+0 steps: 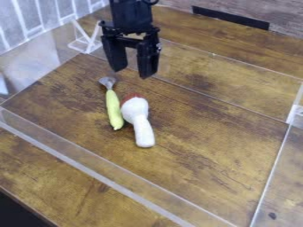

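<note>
The black gripper [131, 58] hangs at the top centre of the camera view, its two dark fingers spread apart with nothing visible between them. Below it on the wooden surface lie a pale yellow-green elongated object [113, 110] and, just right of that, a white object [141, 126] with a rounded upper end and red at its top. A small grey piece [106, 82] lies at the upper end of the yellow-green object. The gripper is above and behind these objects, apart from them.
Clear low walls border the wooden floor [213, 160] on the sides, with a white rack at the upper left. The floor right of and in front of the objects is free.
</note>
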